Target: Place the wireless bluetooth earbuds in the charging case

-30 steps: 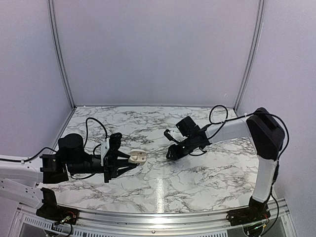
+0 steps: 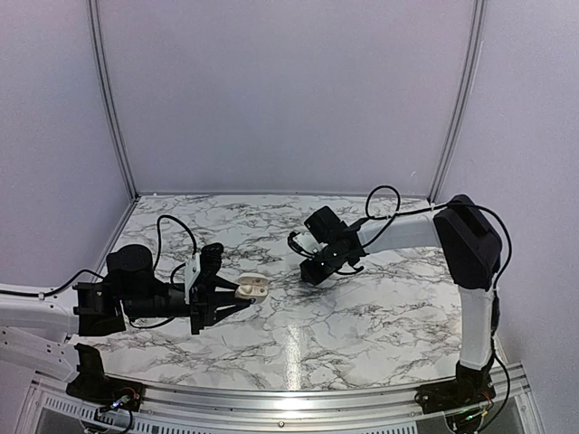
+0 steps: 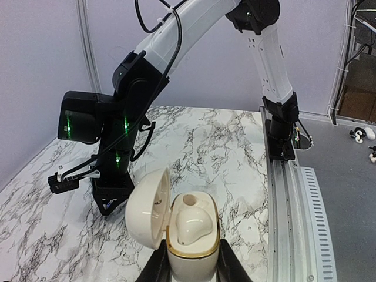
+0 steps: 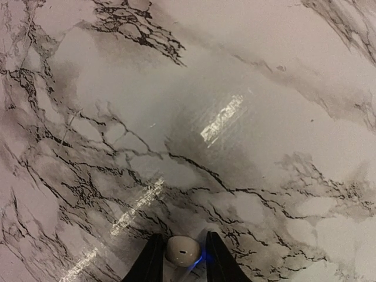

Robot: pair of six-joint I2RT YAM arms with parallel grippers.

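My left gripper is shut on the white charging case [image 3: 192, 229], held in the air with its lid [image 3: 142, 208] flipped open; in the top view the case [image 2: 252, 287] is left of centre. The case's top shows a light insert with an opening. My right gripper is low over the marble table, a small white earbud [image 4: 181, 249] with a blue glint between its fingertips; whether they grip it firmly I cannot tell. In the top view the right gripper [image 2: 312, 276] is right of the case.
The marble table [image 2: 380, 334] is otherwise clear around both grippers. Grey walls stand at the back and sides, and a metal rail [image 2: 280, 393] runs along the front edge.
My right arm has moved slightly leftward and up in the top view, toward the back of the table. The left arm and case have not visibly moved.
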